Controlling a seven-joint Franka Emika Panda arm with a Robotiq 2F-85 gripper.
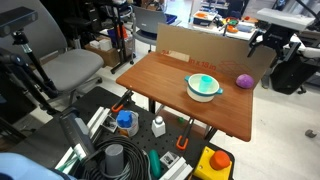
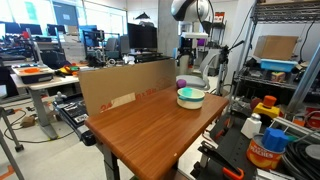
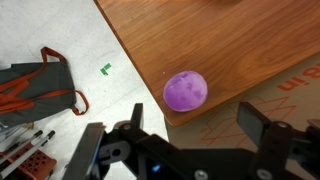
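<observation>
A round purple object rests on the wooden table near its back right corner; the wrist view shows the purple object close to the table's edge. My gripper is open above it, fingers spread wide and nothing between them. In exterior view 1 the gripper hangs clear of the tabletop. On the table stands a white bowl with a pale teal inside, left of and nearer than the purple object. Exterior view 2 has the bowl partly in front of the purple object.
A cardboard panel stands along the table's back edge, close to the purple object. Much of the wooden tabletop is bare. An orange-red button on a yellow box sits off the front right of the table.
</observation>
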